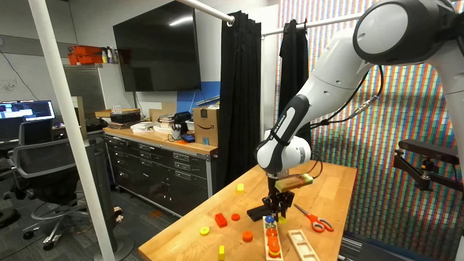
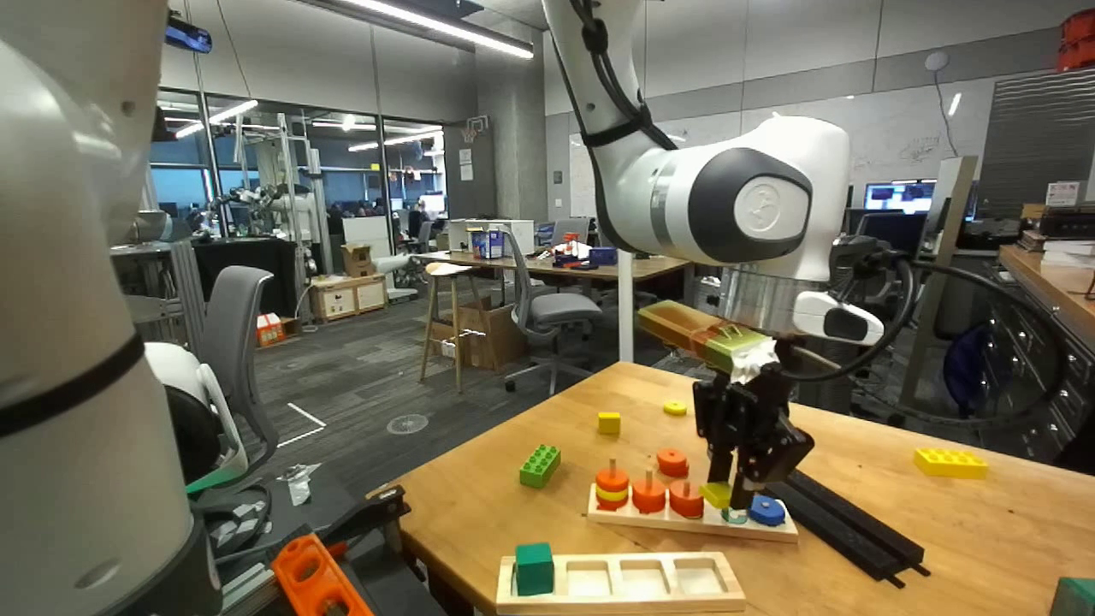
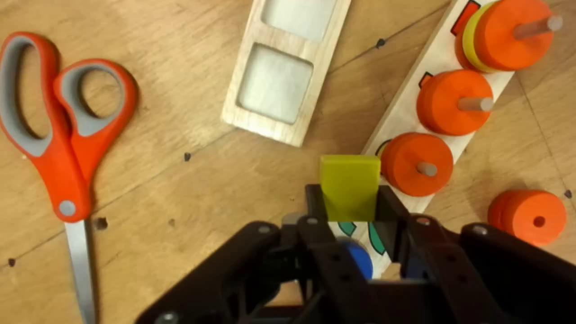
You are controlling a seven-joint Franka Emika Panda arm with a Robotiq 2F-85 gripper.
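A yellow block (image 3: 350,189) is held between the fingertips of my gripper, which is shut on it. In exterior view 2 the gripper (image 2: 730,494) and the yellow block (image 2: 716,496) are over the pegged wooden board (image 2: 657,524), near the blue disc (image 2: 766,510). Whether the block touches the board cannot be told. Orange discs (image 3: 421,164) sit on the board's pegs, one stack with a yellow disc in it. Beside that board lies a wooden tray (image 3: 229,114) with square recesses; a green cube (image 2: 534,570) stands in its end recess.
Orange-handled scissors (image 1: 318,223) lie beyond the tray. A black slotted piece (image 2: 847,525) is close to the gripper. Loose on the table are an orange disc (image 3: 534,217), a red brick (image 1: 220,220), a green brick (image 2: 540,466) and a yellow brick (image 2: 950,463).
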